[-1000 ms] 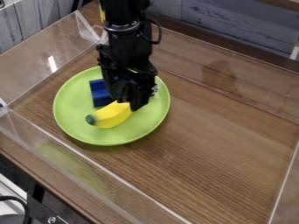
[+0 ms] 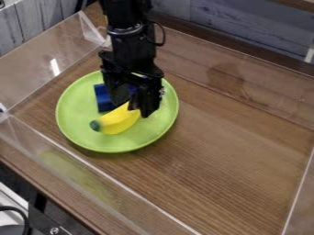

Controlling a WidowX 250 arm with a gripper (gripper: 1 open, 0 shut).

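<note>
A green plate (image 2: 92, 135) lies on the wooden surface at the left of centre. On it are a yellow banana-like object (image 2: 116, 120) with a green tip and a blue block (image 2: 105, 95). My black gripper (image 2: 135, 103) hangs over the plate, just above the yellow object and beside the blue block, its fingers open. Whether it touches either object I cannot tell.
The wooden surface (image 2: 227, 161) is clear to the right of the plate. Low wall edges border it at the left and back, with grey slatted panels (image 2: 233, 27) beyond.
The gripper has shifted slightly to the left over the plate. The plate and the objects on it look unmoved.
</note>
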